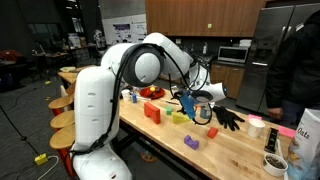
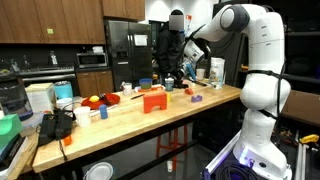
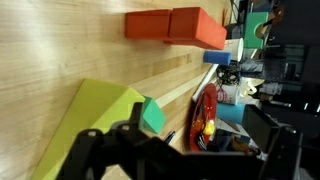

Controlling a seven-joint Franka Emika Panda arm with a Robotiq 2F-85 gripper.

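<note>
My gripper (image 1: 187, 106) hangs over the table among coloured blocks. In the wrist view the gripper is open, its dark fingers wide apart. A yellow block (image 3: 88, 130) lies below them, partly hidden by the left finger. Against its right side shows a green block (image 3: 152, 116). Two orange-red blocks (image 3: 185, 26) stand end to end at the top of that view. Exterior view 1 shows the yellow block (image 1: 180, 118) just below the gripper, the red blocks (image 1: 152, 113) to its left and a purple block (image 1: 191, 142) nearer the front edge.
A small red block (image 1: 212, 132) and a black glove-like item (image 1: 228, 118) lie right of the gripper. Farther right stand a white cup (image 1: 256, 128) and a bowl (image 1: 275, 164). A red tray (image 3: 207, 115) holds small items. The table's front middle is mostly bare.
</note>
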